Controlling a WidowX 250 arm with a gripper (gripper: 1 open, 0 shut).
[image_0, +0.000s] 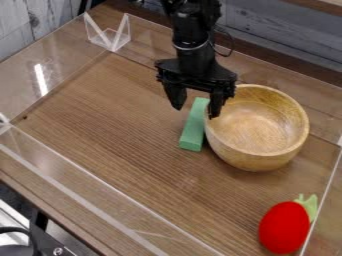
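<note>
The black gripper (195, 88) hangs at the top centre, open, its fingers just above the left rim of a tan bowl (267, 130) and the upper end of a green bar (193, 134). The bar lies on the wooden table beside the bowl, its top end partly hidden by the gripper. A red strawberry-like object (285, 228) with a green top sits at the bottom right.
The wooden table (94, 130) is clear on the left and in the front middle. A clear plastic piece (110, 32) stands at the back left. A dark cable lies at the bottom left corner.
</note>
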